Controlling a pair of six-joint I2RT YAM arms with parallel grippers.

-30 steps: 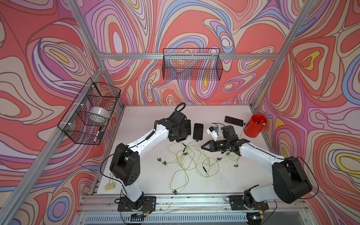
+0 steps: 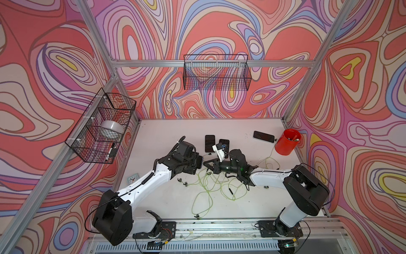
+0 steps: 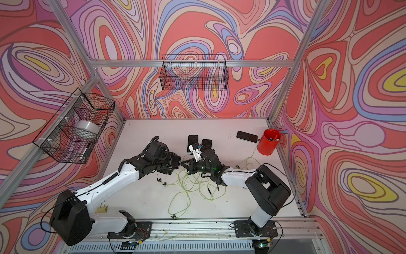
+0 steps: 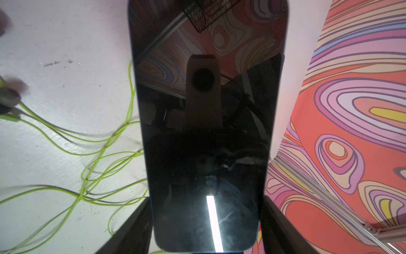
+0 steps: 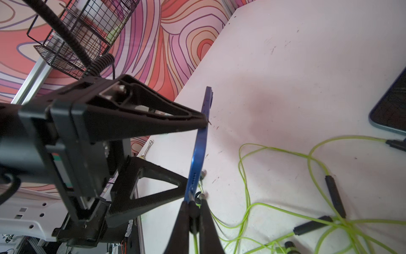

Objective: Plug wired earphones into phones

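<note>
My left gripper (image 2: 197,162) grips a dark phone (image 4: 203,160), one finger at each long edge. Edge-on in the right wrist view, the same phone shows a blue frame (image 5: 198,154) and stands steeply tilted above the table. My right gripper is shut on a black earphone plug (image 5: 193,213) with a green cable trailing below. The plug meets the phone's lower edge; I cannot tell whether its tip is in the port. Loose green earphone cables (image 2: 207,186) lie tangled beneath both grippers.
Two phones lie behind the grippers, including a dark phone (image 2: 210,143). Another phone (image 2: 263,136) lies at the back right beside a red bucket (image 2: 287,142). Black earbuds (image 2: 185,183) rest on the table. The back left of the tabletop is clear.
My left gripper has moved left and toward the front with the phone, turning its face more to the side. My right gripper has come left, bringing the plug up to the phone.
</note>
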